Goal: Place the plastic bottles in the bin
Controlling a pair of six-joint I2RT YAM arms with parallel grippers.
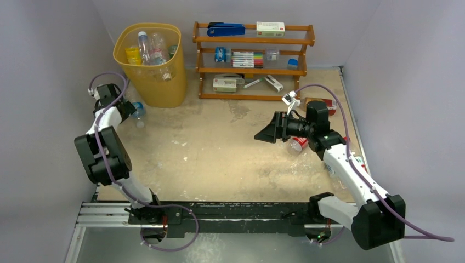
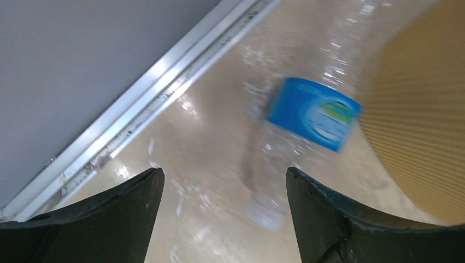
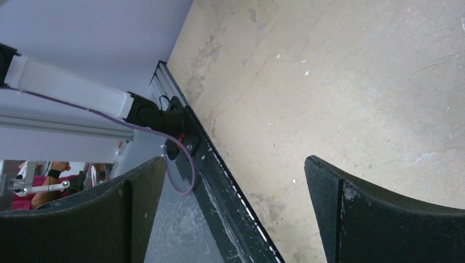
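Observation:
A clear bottle with a blue label lies on the floor beside the yellow bin, under my open left gripper; from above, part of that bottle shows by the gripper. The bin holds several bottles. My right gripper is open and empty over bare floor. On the right, red-labelled bottles and an amber bottle with a red label lie around and partly behind the right arm, along with other bottles partly hidden by it.
A three-tier wooden shelf with boxes, pens and small items stands at the back. The middle of the floor is clear. Walls and a metal rail bound the left side.

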